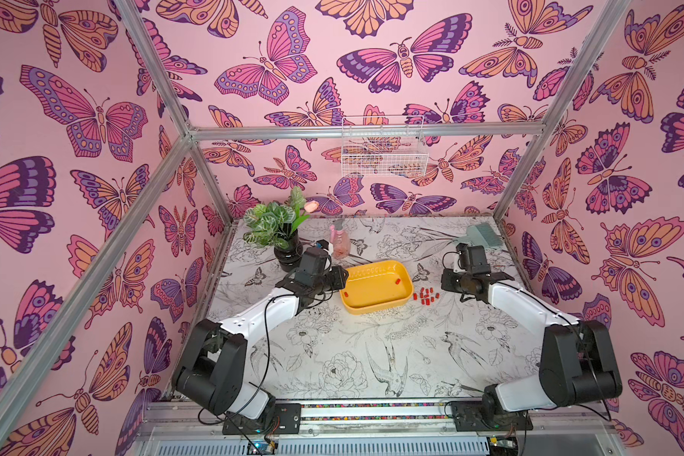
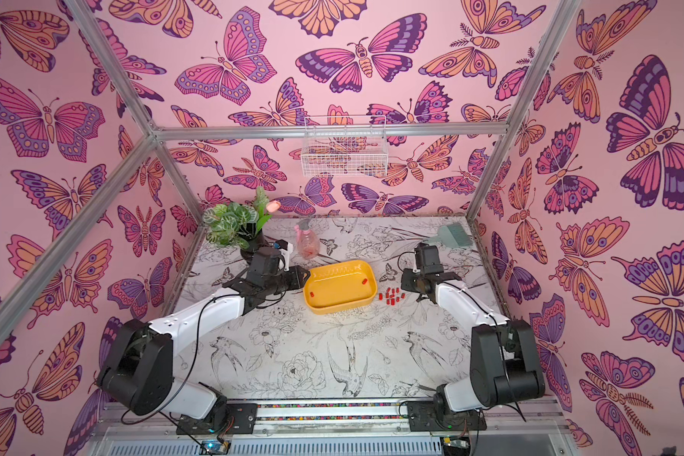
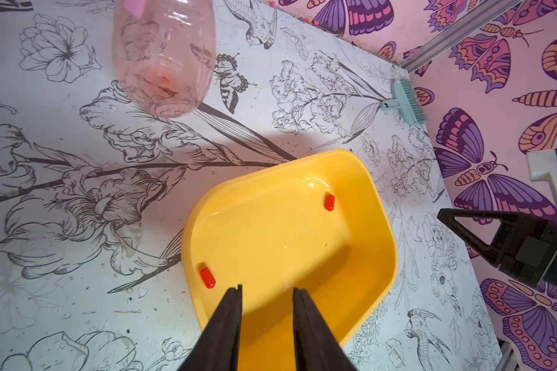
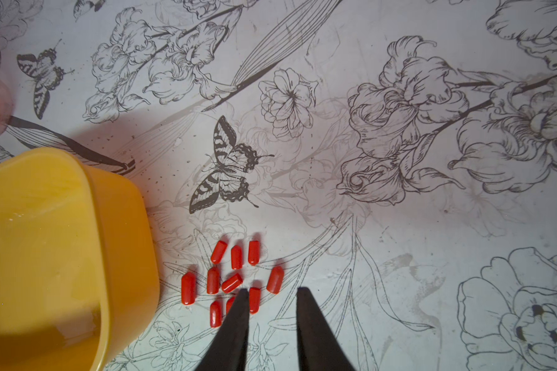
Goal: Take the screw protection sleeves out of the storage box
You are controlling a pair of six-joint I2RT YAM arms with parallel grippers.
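Observation:
Two red screw protection sleeves lie in the yellow storage box [image 3: 198, 204]: one sleeve [image 3: 207, 277] against the left wall, another sleeve [image 3: 330, 202] toward the far right corner. Several more sleeves [image 4: 213, 280] are scattered on the table just right of the box. In the left wrist view, my left gripper points over the box's near left part, its fingers parted and empty. My right gripper hangs above the table to the right of the loose sleeves. Between its parted fingertips I see tabletop and a couple of the loose sleeves.
Behind the box, to the left, stands a pink clear bottle [image 1: 339, 241]. A potted plant [image 1: 277, 228] sits at the back left, and a pale green brush [image 1: 482, 236] lies at the back right. The front of the table is clear.

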